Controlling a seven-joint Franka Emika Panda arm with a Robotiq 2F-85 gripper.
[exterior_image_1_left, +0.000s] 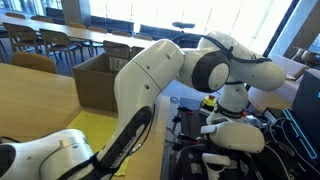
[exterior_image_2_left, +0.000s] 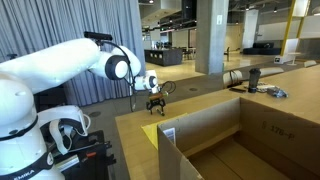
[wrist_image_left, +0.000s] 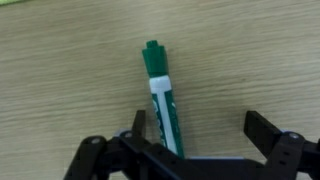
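Observation:
A green and white marker (wrist_image_left: 164, 102) lies on the wooden tabletop in the wrist view, its dark green cap pointing away from my gripper. My open gripper is over it, with the marker in the space between the fingers and closer to the left one. Part of the marker's near end is hidden by the gripper. From exterior view 2, my gripper (exterior_image_2_left: 156, 104) appears small and low over the far part of the table; the marker is too small to make out there. Exterior view 1 has the arm, but not the fingertips.
An open cardboard box (exterior_image_1_left: 94, 83) stands on the table, and it fills the foreground of exterior view 2. Near it lies a yellow sheet (exterior_image_1_left: 98, 125). Wood around the marker looks clear. Chairs and tables fill the background.

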